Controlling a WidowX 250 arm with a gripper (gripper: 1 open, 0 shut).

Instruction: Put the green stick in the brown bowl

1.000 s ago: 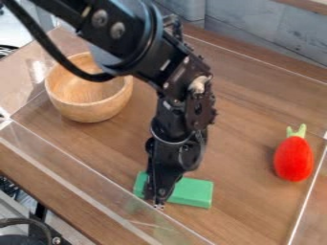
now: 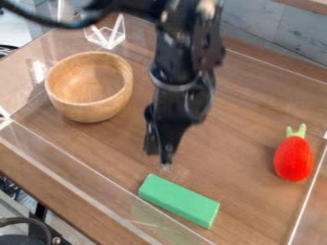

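The green stick (image 2: 179, 200) lies flat on the wooden table near the front, with nothing on top of it. Behind it and a little to the left, my gripper (image 2: 159, 153) points downward above the table, blurred by motion. Its two dark fingertips look close together, and no object shows between them. Toward the back left stands the brown bowl (image 2: 88, 86), which looks empty inside.
A red toy vegetable (image 2: 294, 158) with a green top rests on the right side of the table. A white wire-like object (image 2: 106, 33) stands behind the bowl. The table's back right is clear.
My gripper has risen and moved back from the green stick, which it overlapped before. Its fingers closed without catching the green stick and are now shut with nothing between them. The stick has turned and shifted slightly toward the front. Bowl and red toy have stayed put.
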